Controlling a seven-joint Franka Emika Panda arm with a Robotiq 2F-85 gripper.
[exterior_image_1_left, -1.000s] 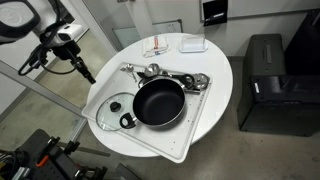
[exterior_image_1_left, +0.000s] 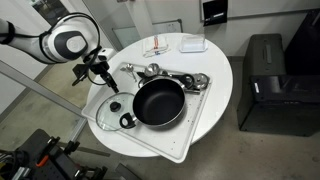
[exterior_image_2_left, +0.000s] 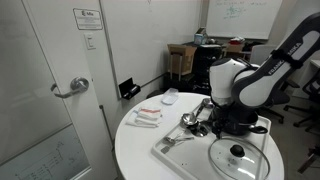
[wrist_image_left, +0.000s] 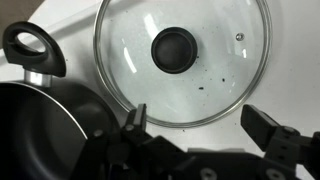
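Note:
A glass lid (wrist_image_left: 210, 90) with a round black knob (wrist_image_left: 175, 50) lies flat at the near left of the white tray (exterior_image_1_left: 175, 152). Beside it stands a black pot (exterior_image_1_left: 160, 103), uncovered and empty; its handle (wrist_image_left: 35, 50) reaches toward the lid in the wrist view. My gripper (exterior_image_1_left: 108, 82) is above the tray's left side, close to the lid. In the wrist view its fingers (wrist_image_left: 262, 125) are spread wide at the lower edge, with nothing between them. The lid's rim lies ahead of the fingers, and the knob is farther off.
Several metal utensils (exterior_image_1_left: 152, 70) lie along the tray's back edge, behind the pot. Cloths (exterior_image_1_left: 156, 44) and a clear container (exterior_image_1_left: 193, 45) rest at the table's far side. The white table (exterior_image_1_left: 213, 120) is bare to the right of the tray.
The arm has swung right and forward from the left, bringing my gripper from outside the table to over the tray near the lid. Pot and lid have stayed in place.

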